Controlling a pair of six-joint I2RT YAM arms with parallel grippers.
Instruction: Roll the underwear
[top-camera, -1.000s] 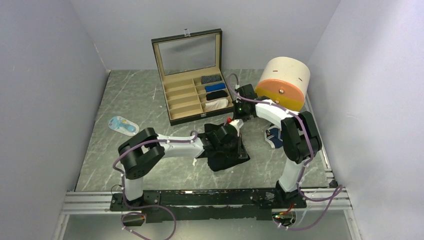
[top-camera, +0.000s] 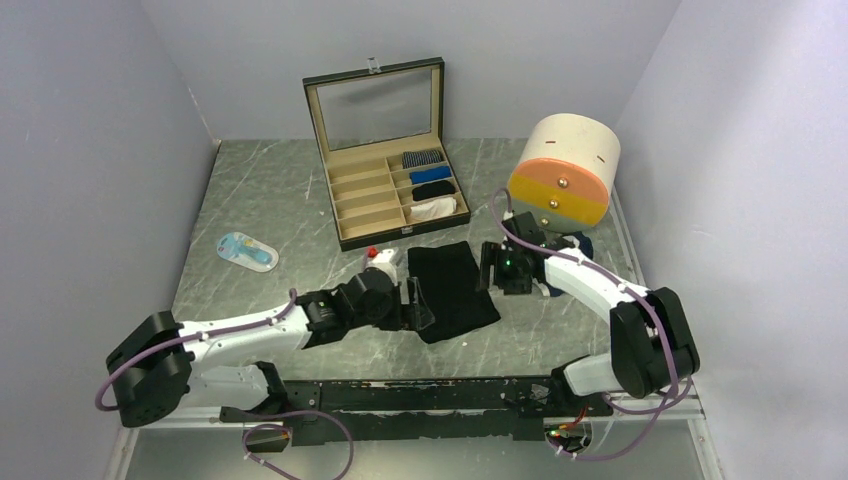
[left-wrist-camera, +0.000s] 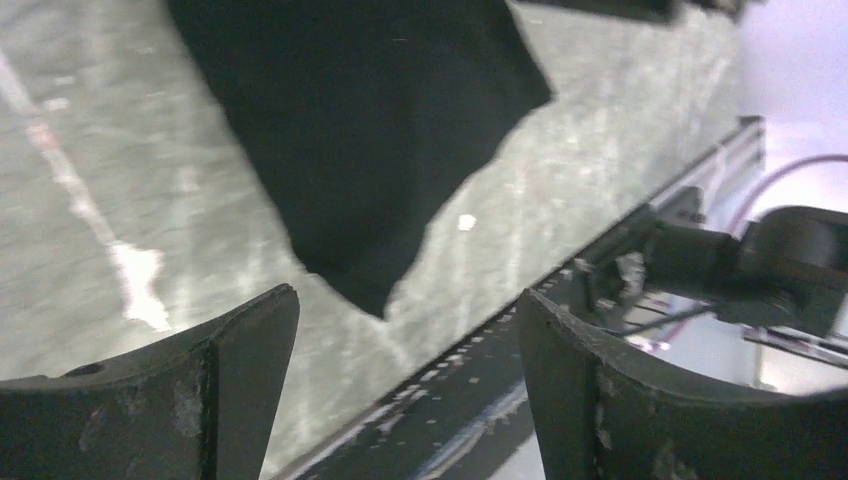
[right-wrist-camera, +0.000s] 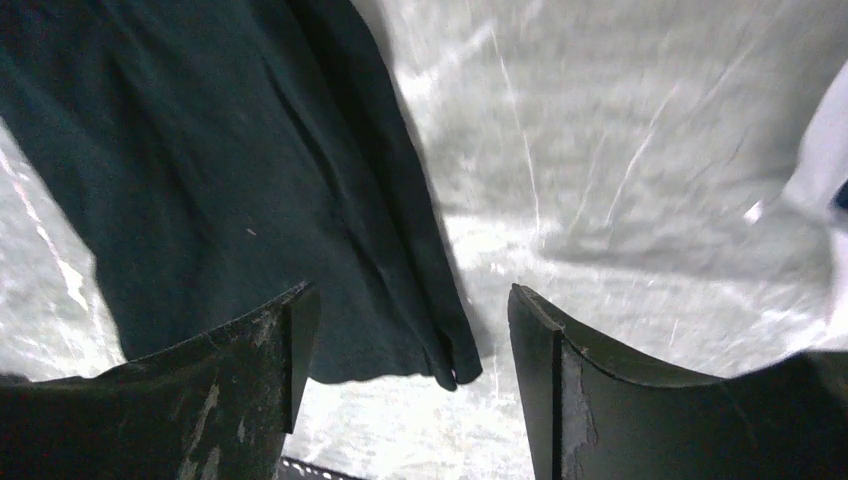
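Observation:
Black underwear (top-camera: 450, 285) lies spread out as a long panel on the grey marbled table. Its right side shows a narrow folded strip (right-wrist-camera: 375, 220) in the right wrist view. My left gripper (top-camera: 422, 303) hovers by the lower left edge of the cloth, open and empty; the near corner of the fabric (left-wrist-camera: 350, 200) appears ahead of its fingers. My right gripper (top-camera: 492, 268) stands open at the cloth's right edge, above the surface, with the near right corner of the fabric showing just ahead between its fingers. Neither gripper touches the cloth in the wrist views.
Behind the cloth stands an open organizer box (top-camera: 362, 210) with several rolled pieces in its right compartments and empty left ones. A drum-shaped drawer unit (top-camera: 570, 165) is at back right. Dark blue clothing (top-camera: 583, 243) lies partly behind the right arm. A blue packaged item (top-camera: 247, 252) sits left.
My left gripper has drawn back left off the cloth, and its fingers have opened. The right gripper has come nearer from beside the box to the cloth's right edge. The cloth stays in place.

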